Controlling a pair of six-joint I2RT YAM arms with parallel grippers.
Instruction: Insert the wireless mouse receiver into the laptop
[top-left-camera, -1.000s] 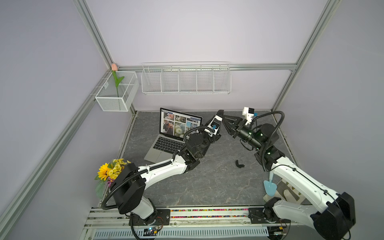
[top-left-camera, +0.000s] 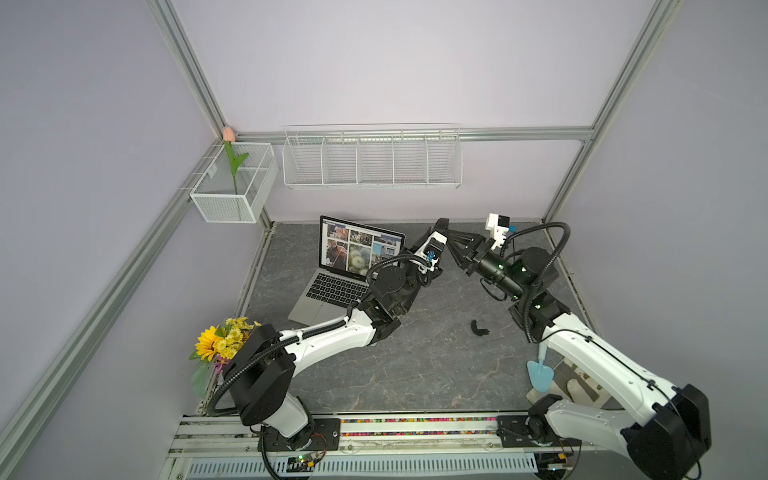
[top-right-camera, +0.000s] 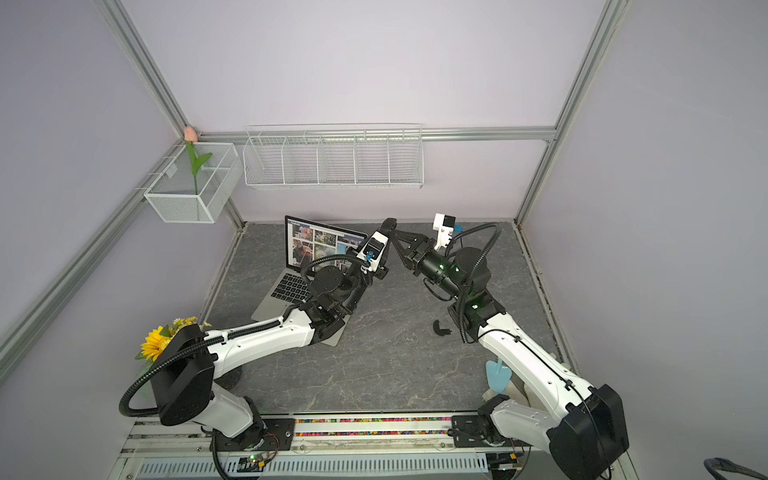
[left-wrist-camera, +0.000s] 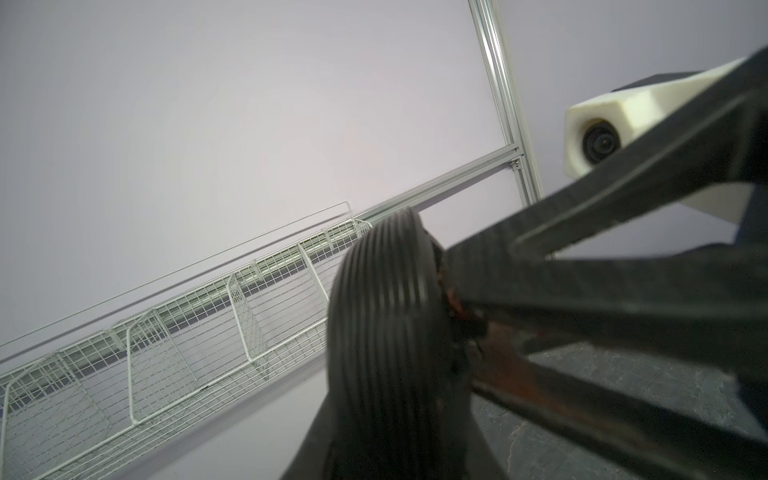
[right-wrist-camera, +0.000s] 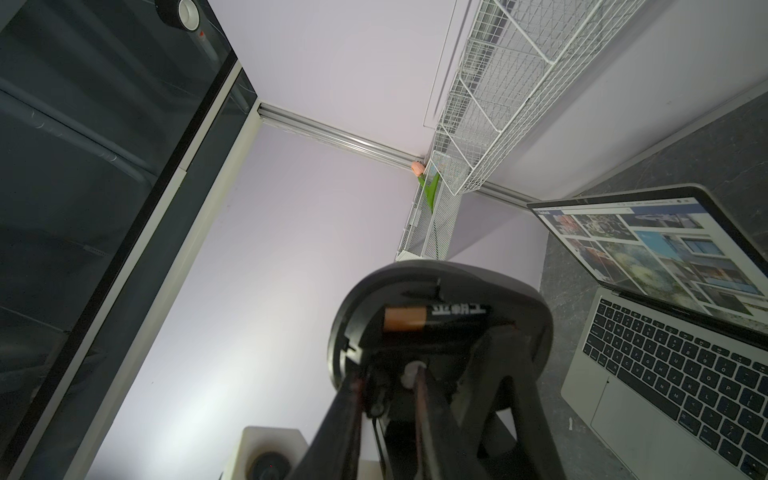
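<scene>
My left gripper (top-left-camera: 438, 232) is raised over the table, shut on the black mouse, whose open underside with a battery faces my right wrist camera; its ribbed side fills the left wrist view's centre. My right gripper reaches into that underside, its two fingertips slightly apart at the compartment with a small pale piece at one tip; whether it grips the receiver I cannot tell. The open laptop (top-left-camera: 326, 299) stands on the table behind the left arm, screen lit.
A black curved piece (top-left-camera: 478, 328) lies on the bare table (top-left-camera: 424, 368). One wire basket hangs on the back wall, and one with a tulip on the left wall. Flowers (top-left-camera: 224, 340) stand front left; a blue shovel (top-left-camera: 540, 374) lies right.
Both arms hold nearly the same pose as about a second ago, with at most a very slight shift where the grippers meet.
</scene>
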